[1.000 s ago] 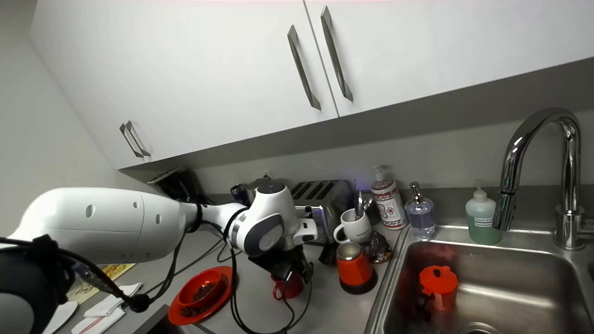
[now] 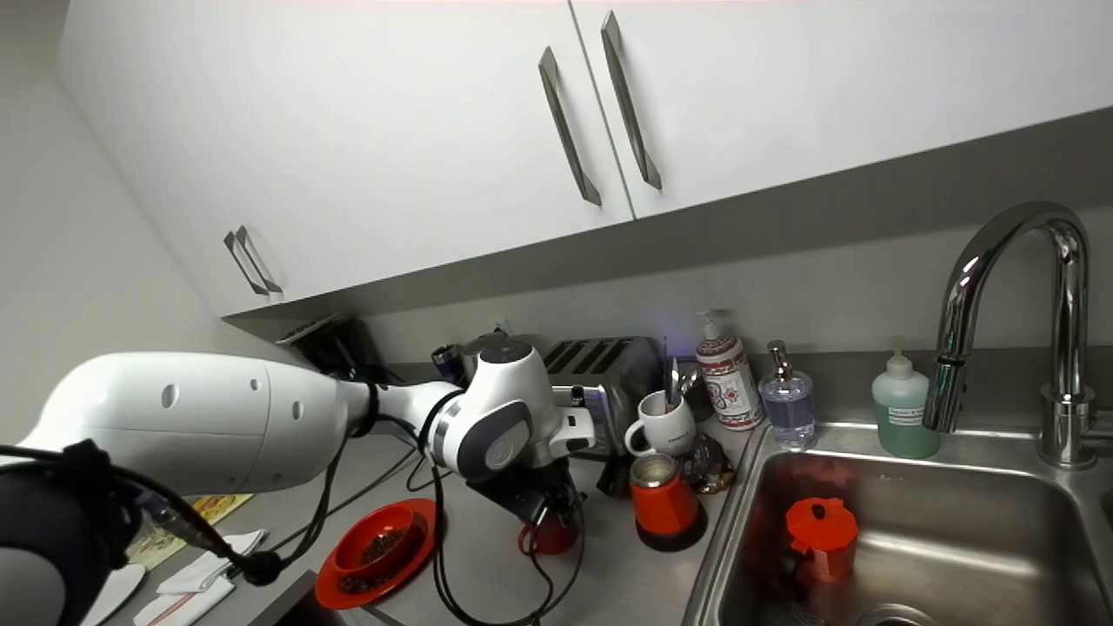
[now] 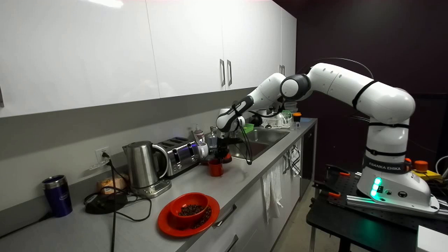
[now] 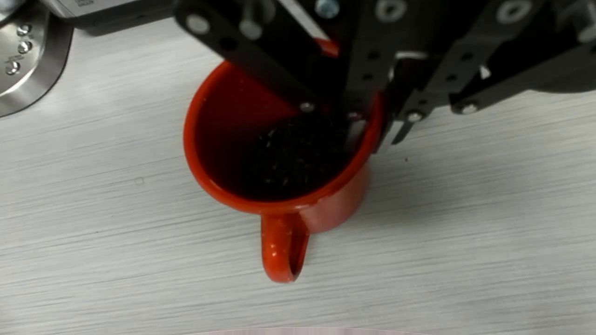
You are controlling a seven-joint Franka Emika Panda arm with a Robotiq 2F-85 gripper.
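Note:
Red mug (image 4: 335, 206) stands on the counter, its handle (image 4: 275, 251) toward the bottom of the wrist view and dark loose contents (image 4: 296, 150) inside. My gripper is shut on the mug's wall at the right of the rim. One finger reaches inside the mug while the other lies against its outside. From the side, the mug (image 3: 216, 168) looks upright beneath the gripper (image 3: 221, 154). In exterior view 1 the arm and cables partly cover the mug (image 2: 553, 538).
A red plate (image 3: 163, 222) with a red bowl (image 3: 201, 199) sits nearer the counter's front edge. Behind stand a toaster (image 3: 182, 151), kettle (image 3: 140, 163) and white cup (image 2: 668, 428). A red-orange coffee pot base (image 2: 664, 506) stands between mug and sink (image 2: 730, 522).
In exterior view 1 the mug has shifted slightly to the right beneath the gripper. The arm looks almost unmoved.

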